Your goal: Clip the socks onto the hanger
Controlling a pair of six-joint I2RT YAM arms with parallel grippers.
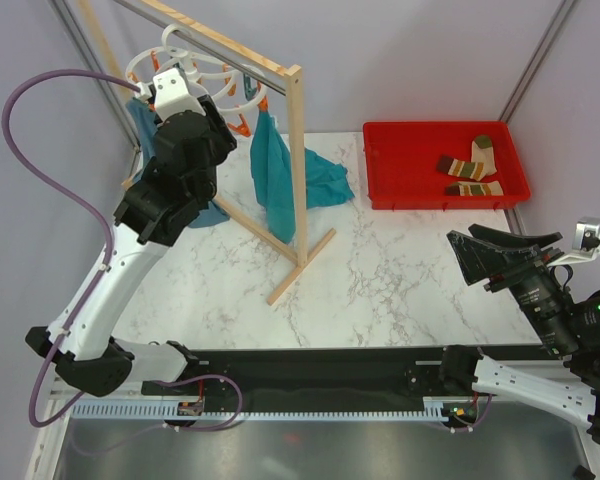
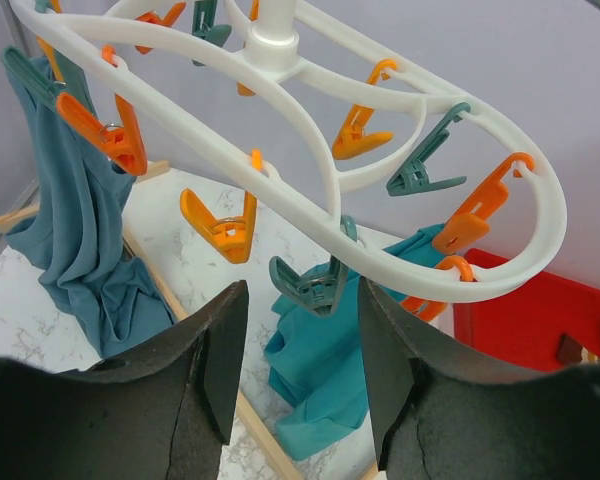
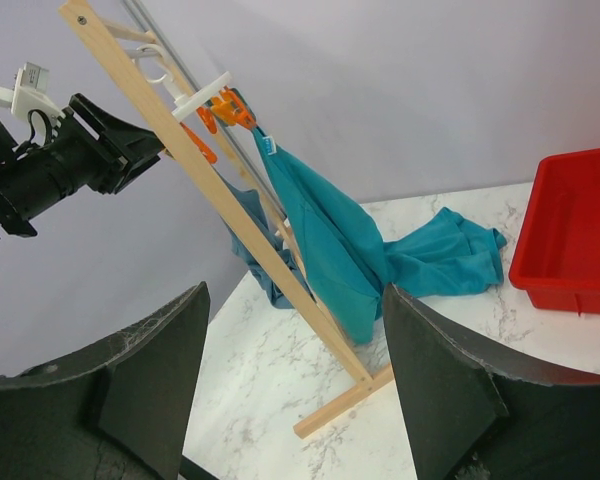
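Observation:
My left gripper is open just below the white round hanger (image 2: 310, 225), its fingers on either side of and beneath a dark green clip (image 2: 315, 285), with nothing held. Orange clips (image 2: 220, 222) and green ones hang around the ring. At the far right of the top view, my right gripper is open and empty, away from the hanger. Striped socks (image 1: 470, 188) in brown, beige and green lie in the red bin (image 1: 375, 165). A teal cloth (image 1: 270, 180) hangs from an orange clip on the ring's right side.
A wooden stand (image 1: 298, 160) holds the hanger; its post and foot (image 1: 300, 268) rise between the arms. Another blue cloth (image 2: 65, 200) hangs at the left. White tabletop (image 1: 410, 280) in front of the bin is bare.

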